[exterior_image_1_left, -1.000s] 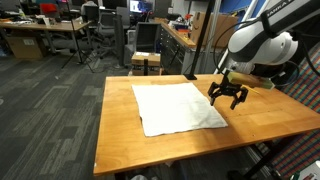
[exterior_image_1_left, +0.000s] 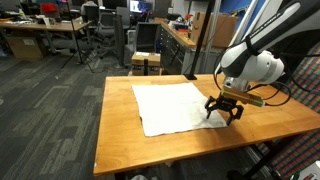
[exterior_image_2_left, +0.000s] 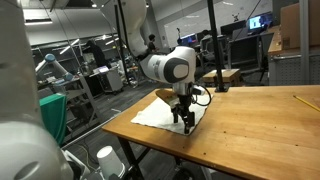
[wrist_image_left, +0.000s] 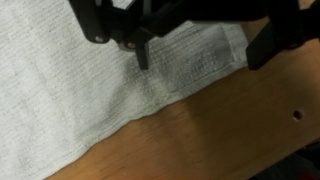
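Note:
A white cloth (exterior_image_1_left: 172, 106) lies mostly flat on the wooden table. In the wrist view the ribbed cloth (wrist_image_left: 75, 90) fills the left and upper part, and its edge runs diagonally up to a corner at the right. My gripper (exterior_image_1_left: 222, 121) is low over the cloth's near right corner, pointing down. The wrist view shows its fingers (wrist_image_left: 143, 52) set wide apart, with that corner lying in the gap. The gripper (exterior_image_2_left: 184, 128) is open and holds nothing. Whether the fingertips touch the cloth cannot be told.
Bare table (exterior_image_1_left: 115, 135) surrounds the cloth on the left and front. In exterior view 2 a wide bare stretch of table (exterior_image_2_left: 255, 135) lies to the right of the arm. The table's front edge is close to the gripper.
My gripper has come down toward the table over the last second, shifting slightly left and onto the cloth's near right corner. The cloth looks unmoved.

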